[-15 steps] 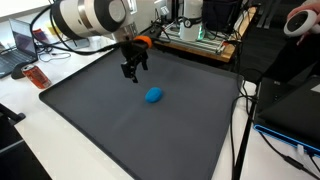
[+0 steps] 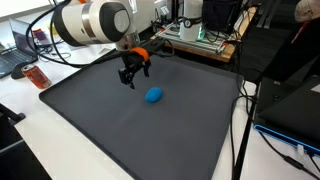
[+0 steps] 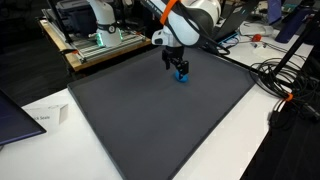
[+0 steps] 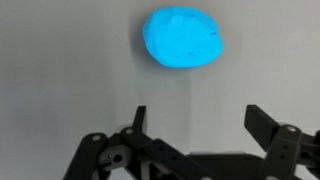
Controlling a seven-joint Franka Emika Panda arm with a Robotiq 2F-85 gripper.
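Note:
A bright blue rounded lump (image 4: 182, 37) lies on the dark grey mat, near the top of the wrist view. Below it in that view, my gripper has its two black fingers spread wide, and only bare surface shows between them. From exterior view 1, the gripper (image 2: 136, 75) hangs over the mat to the left of the blue lump (image 2: 153, 95), apart from it. In exterior view 2 the blue lump (image 3: 181, 75) is partly covered by the gripper's fingers.
The grey mat (image 2: 130, 125) is broad and mostly clear. A red can (image 2: 36, 76) stands off its left edge. Black cables (image 3: 275, 75) lie beyond the mat. A white card (image 3: 41, 120) rests to one side.
The arm has shifted slightly over the mat, and the gripper now sits a little lower in exterior view 1. The blue lump has stayed in place.

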